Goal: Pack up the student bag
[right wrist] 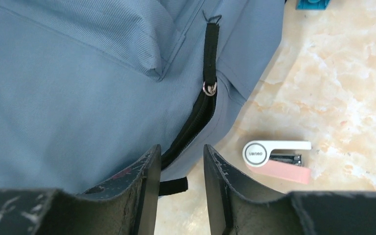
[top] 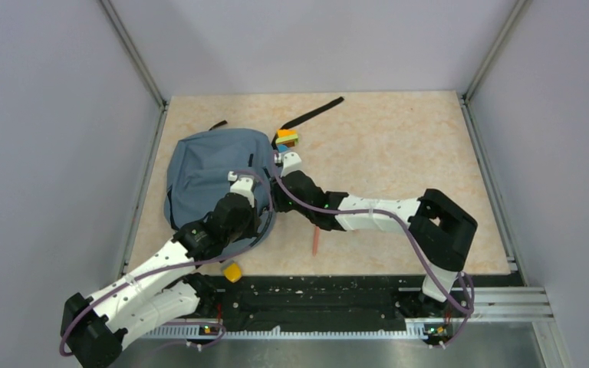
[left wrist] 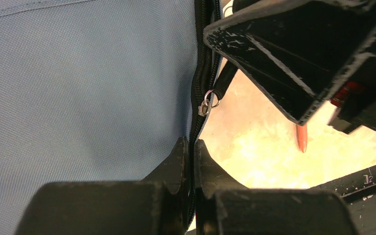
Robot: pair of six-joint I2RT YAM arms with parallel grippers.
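The blue-grey student bag (top: 215,153) lies on the left of the table. My left gripper is shut on the bag's black zipper edge. Just above it in the left wrist view is a metal zipper pull (left wrist: 204,105) with a ring and black strap. My right gripper is over the bag's right edge beside a black zipper (right wrist: 196,117); its fingertips look apart in the right wrist view, and whether anything is held between them I cannot tell. A second ringed pull (right wrist: 209,88) shows farther along that zipper.
A pink-and-white stapler (right wrist: 276,169) lies beside the bag. Coloured items (top: 287,138) sit at the bag's upper right, a yellow item (top: 231,271) at the front edge, a pink pen-like stick (top: 315,242) front centre. The table's right half is mostly clear.
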